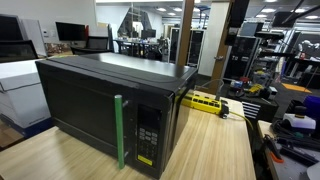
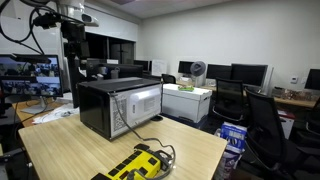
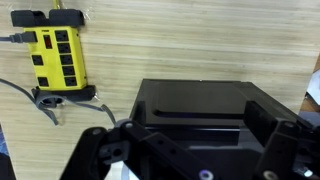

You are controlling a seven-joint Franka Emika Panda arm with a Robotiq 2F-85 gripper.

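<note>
A black microwave [image 1: 110, 95] stands on the wooden table, its door shut as far as shows. A green strip [image 1: 119, 132] runs upright along the door edge, beside the keypad [image 1: 149, 130]. From the other side, exterior view 2 shows the microwave [image 2: 120, 103] with its pale back panel. My gripper is open in the wrist view, fingers spread wide above the dark microwave top [image 3: 195, 95]. Nothing is held between them. The arm [image 2: 76, 30] reaches in high at the left of exterior view 2; its fingers are too small there to make out.
A yellow power strip [image 3: 58, 57] with a grey cable lies on the table behind the microwave. Bare table [image 2: 190, 145] lies around it. White boxes [image 1: 22, 95] stand at the left; office chairs [image 2: 268, 125] are beyond the table.
</note>
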